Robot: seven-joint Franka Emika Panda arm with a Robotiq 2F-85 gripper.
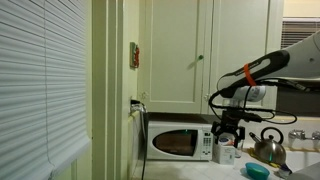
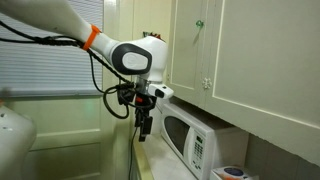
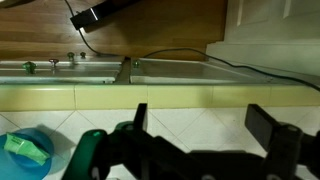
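My gripper (image 1: 228,138) hangs above the white counter, in front of the right end of the microwave (image 1: 174,139). In the wrist view its dark fingers are spread wide, and the gripper stands open with only tiled counter and a yellow edge strip showing between them. Exterior view 2 shows the gripper (image 2: 143,125) pointing down near the counter's edge. A blue-green bowl (image 3: 50,158) lies at the lower left of the wrist view, with a green item (image 3: 27,148) in it. The same bowl (image 1: 257,172) is low on the right in exterior view 1.
A metal kettle (image 1: 268,150) stands right of the gripper, close to the arm. White cabinets (image 1: 173,55) hang above the microwave. A cable (image 3: 200,52) crosses the wrist view beyond the counter edge. The counter (image 1: 180,170) before the microwave looks clear.
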